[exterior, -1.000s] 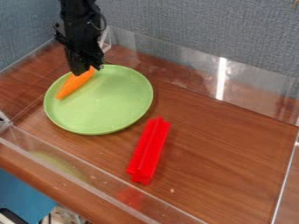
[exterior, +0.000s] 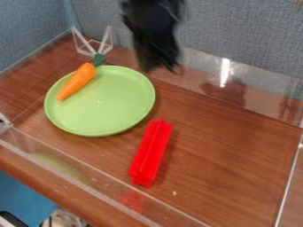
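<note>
My gripper is a dark blurred shape high at the top centre of the camera view, above the back of the table; whether it is open or shut cannot be made out. An orange toy carrot with a green top lies tilted on the upper left part of a green plate. A red oblong object lies on the wooden table, right of and below the plate.
A clear plastic piece stands at the back left, behind the carrot. Clear low walls edge the wooden table, whose right half is bare.
My gripper has risen from over the carrot and moved right toward the top centre. The carrot, plate and red object look to be where they were about a second ago.
</note>
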